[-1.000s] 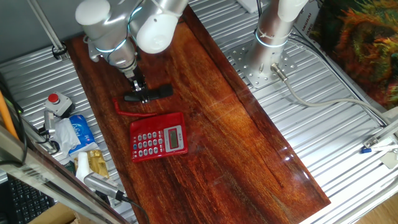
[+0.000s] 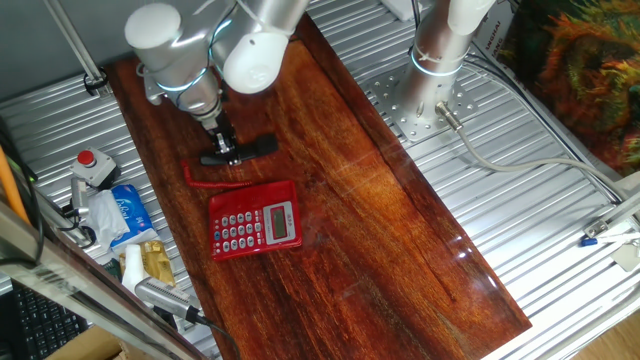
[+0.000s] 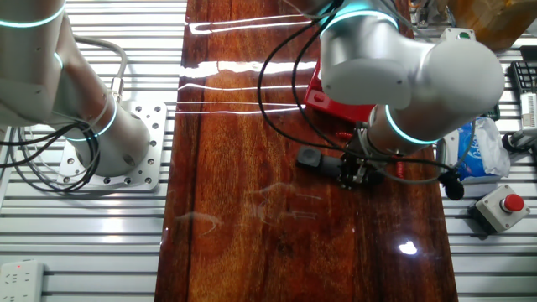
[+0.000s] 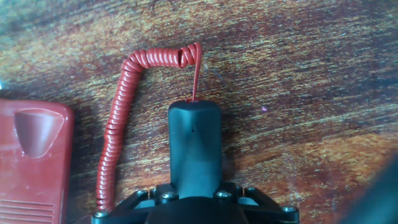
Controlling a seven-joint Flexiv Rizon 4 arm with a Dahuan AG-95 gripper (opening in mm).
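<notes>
A black telephone handset [image 2: 262, 146] lies on the wooden table, just behind the red telephone [image 2: 256, 222] with its keypad and small display. My gripper [image 2: 229, 153] points down at the handset's middle, its fingers low around it. In the wrist view one end of the handset [image 4: 194, 140] sticks out ahead of the gripper, and a red coiled cord [image 4: 115, 134] runs from that end. The knuckles sit close on both sides of the handset, but the fingertips are hidden, so whether they grip it does not show. From the other side, the handset [image 3: 315, 159] also looks flat on the table.
Bare wooden table [image 2: 390, 230] stretches to the right and front of the telephone. Beyond the left edge stand a red-buttoned box [image 2: 93, 166] and a blue-white tissue pack [image 2: 128, 213]. The robot's base plate [image 2: 420, 108] lies on slatted metal at the right.
My wrist and upper arm have shifted slightly over the handset, mostly early in the second. The handset, cord and telephone show no visible movement.
</notes>
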